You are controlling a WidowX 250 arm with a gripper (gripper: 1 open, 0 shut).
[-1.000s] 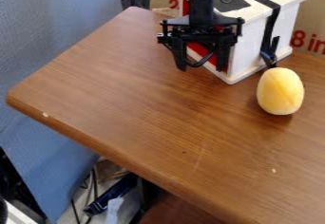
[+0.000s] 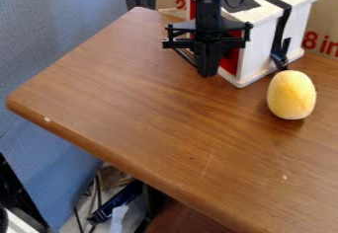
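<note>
My black gripper (image 2: 208, 61) hangs at the top middle, over the back of the wooden table (image 2: 132, 109), in front of a white box (image 2: 264, 20) that has red panels and black straps. Its fingers point down, and they are shut. To the right, a yellow oval object (image 2: 291, 95) rests on the table, apart from the gripper.
The left and front of the tabletop are clear. A cardboard box (image 2: 321, 35) stands behind at the right. A blue fabric partition (image 2: 53, 59) lines the left side, with cables and clutter below the table edge.
Compared with a second ago, the gripper has shifted slightly and its lower part sits a little further down. The table objects are unmoved.
</note>
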